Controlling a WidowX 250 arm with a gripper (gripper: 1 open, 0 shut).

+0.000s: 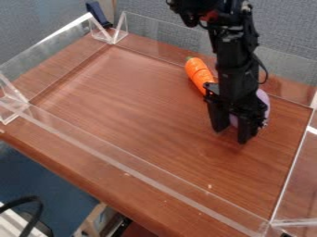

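The black gripper [235,118] hangs low over the right part of the wooden surface, over a pale purple object [261,104] that it largely hides. Whether its fingers hold that object cannot be told. An orange carrot [196,72] lies just left of the arm, partly behind it.
Clear plastic walls surround the wooden surface [124,130], whose left and middle are bare. A small dark blue item [98,14] sits outside at the back left. A black cable [19,204] and pale items are outside at the front left.
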